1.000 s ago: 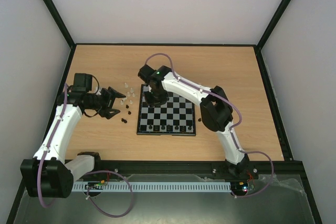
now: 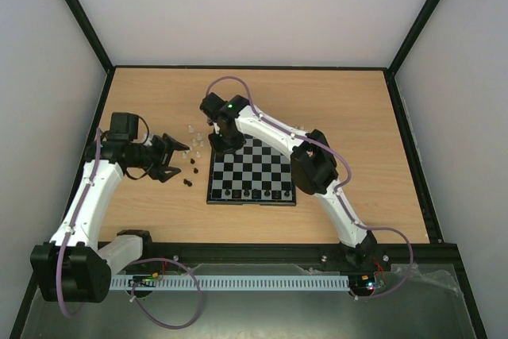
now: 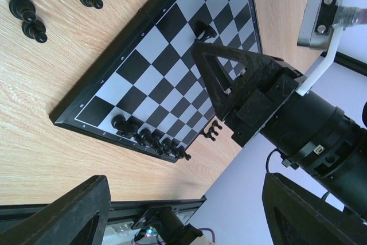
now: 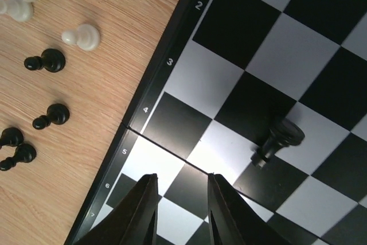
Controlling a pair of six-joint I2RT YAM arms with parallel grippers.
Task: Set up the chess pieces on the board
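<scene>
The chequered board (image 2: 252, 166) lies mid-table, with several black pieces (image 2: 257, 194) lined up along its near edge. A black pawn (image 4: 281, 136) is on the board squares in the right wrist view, its base turned up toward the camera, so it looks tipped over. My right gripper hovers over the board's left part beside that pawn, its fingers apart and nothing between them. Left of the board, my left gripper (image 2: 179, 158) stands wide open and empty. Loose black pawns (image 4: 53, 60) and white pieces (image 4: 89, 37) stand on the wood beside the board.
The right arm (image 2: 270, 129) reaches across the board and covers its upper squares in the top view. A few dark pieces (image 3: 211, 131) stand on the wood beyond the board in the left wrist view. Bare table (image 2: 357, 140) stretches out to the right.
My right gripper has moved left across the board, toward its left edge. The left arm has stayed in place.
</scene>
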